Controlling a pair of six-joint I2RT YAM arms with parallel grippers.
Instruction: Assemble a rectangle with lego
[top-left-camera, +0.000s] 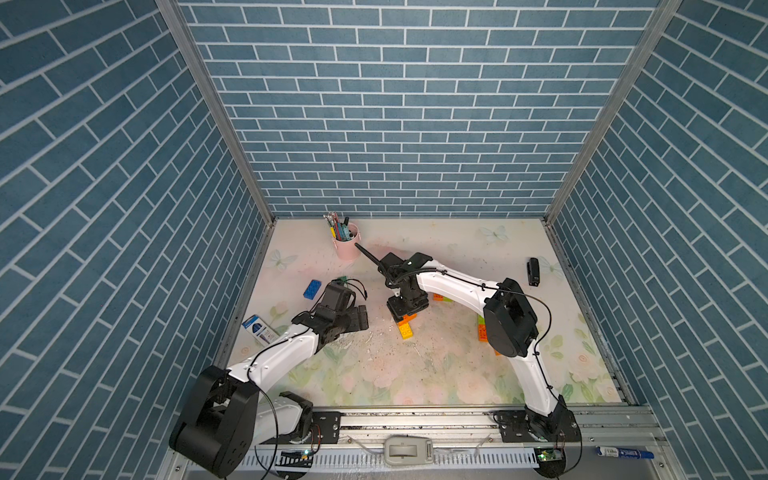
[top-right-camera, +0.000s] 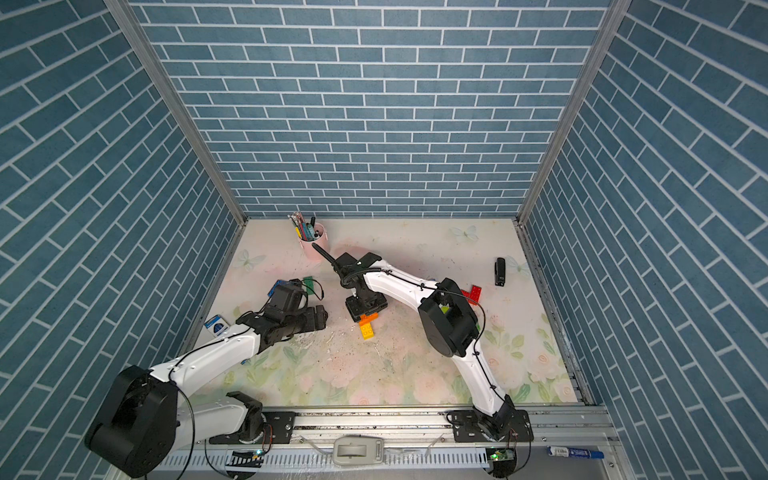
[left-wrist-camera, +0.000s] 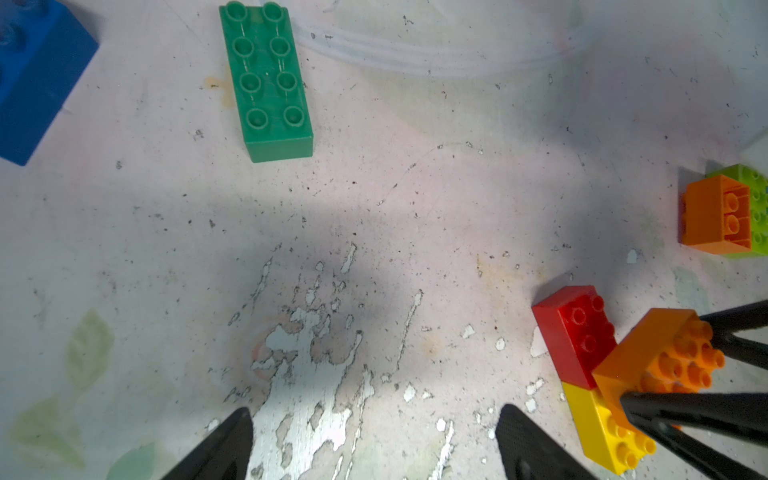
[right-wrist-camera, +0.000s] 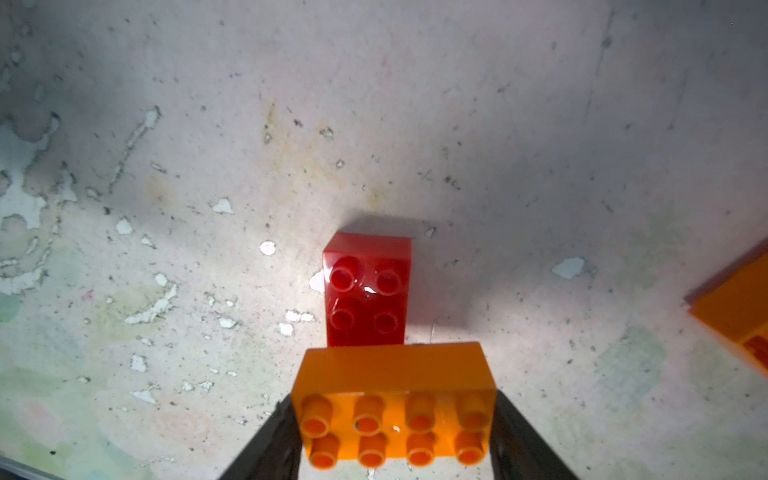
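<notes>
My right gripper is shut on the ends of an orange brick (right-wrist-camera: 392, 369), its studs turned sideways toward the camera's lower edge. In the left wrist view this orange brick (left-wrist-camera: 644, 360) is tilted above a red brick (left-wrist-camera: 572, 336) and a yellow brick (left-wrist-camera: 604, 432), which lie end to end on the table. Whether orange touches them cannot be made out. The red brick's studs (right-wrist-camera: 366, 296) stick out beyond it. My left gripper stands open over bare table, left of these bricks. A green brick (left-wrist-camera: 268, 80) and a blue brick (left-wrist-camera: 40, 72) lie farther back.
An orange brick lying on its side (left-wrist-camera: 712, 212) and a lime brick (left-wrist-camera: 752, 200) are on the right. Orange and red bricks (top-right-camera: 472, 293) lie near the right arm. A pink pen cup (top-left-camera: 346, 248) stands at the back. The front middle is clear.
</notes>
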